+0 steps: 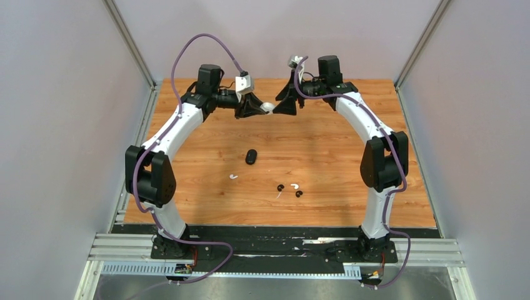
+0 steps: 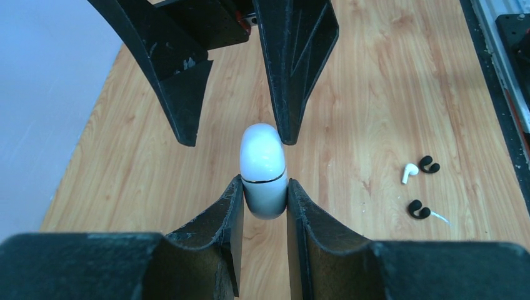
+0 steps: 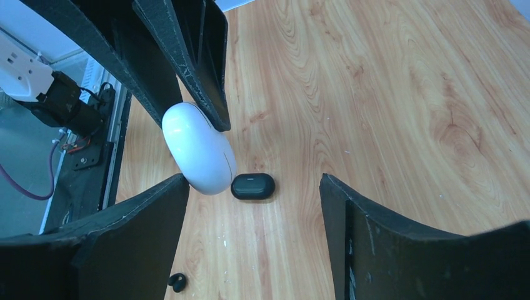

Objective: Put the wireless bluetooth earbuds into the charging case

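A glossy white charging case (image 2: 262, 150), its lid closed along a thin seam, is held up off the table. My left gripper is shut on its lower end. Opposite it, my right gripper stands open with nothing gripped. In the right wrist view the white case (image 3: 199, 149) lies close to that gripper's left finger; whether they touch I cannot tell. Two white earbuds lie on the table: one earbud (image 1: 233, 176) left of centre, the other earbud (image 1: 295, 186) further right.
A black case (image 1: 251, 156) lies on the table's middle. Two black earbuds, one (image 1: 280, 187) with a thin white strip beside it and another black earbud (image 1: 299, 194), flank the right white earbud. The wooden table's right side (image 1: 350, 187) is clear.
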